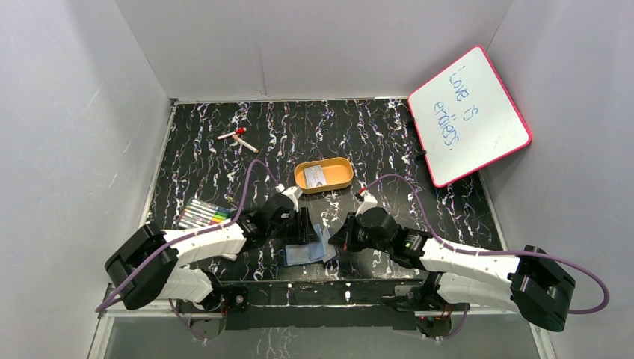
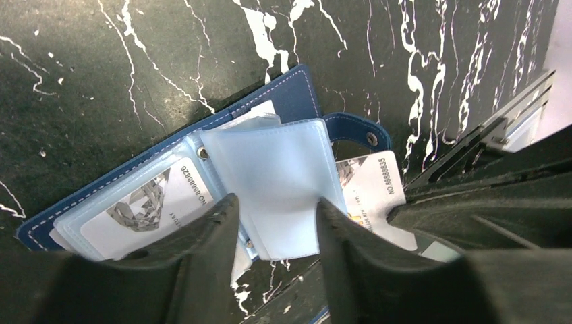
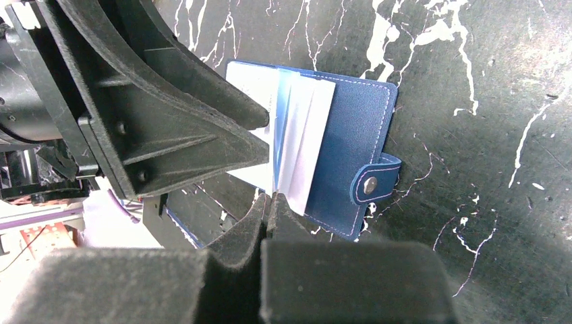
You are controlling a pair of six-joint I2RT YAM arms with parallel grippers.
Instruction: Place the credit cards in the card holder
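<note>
The blue card holder point(image 2: 135, 162) lies open near the table's front edge, with a card behind the clear sleeve on its left side. One pale sleeve page point(image 2: 276, 169) stands up from its middle. My left gripper is over this page, its fingers point(image 2: 214, 226) parted, and the page shows between and beyond them. A white credit card point(image 2: 374, 192) sits partly behind the page, its outer end at my right gripper, which is shut on it. How far the card goes into the sleeve is hidden. Another card point(image 1: 314, 176) is in the orange tray point(image 1: 340, 178).
Coloured markers in a case point(image 1: 200, 215) lie at the left, and two loose markers point(image 1: 244, 143) farther back. A whiteboard point(image 1: 469, 116) leans at the right. Both arms crowd closely around the holder; the table's back left is mostly bare.
</note>
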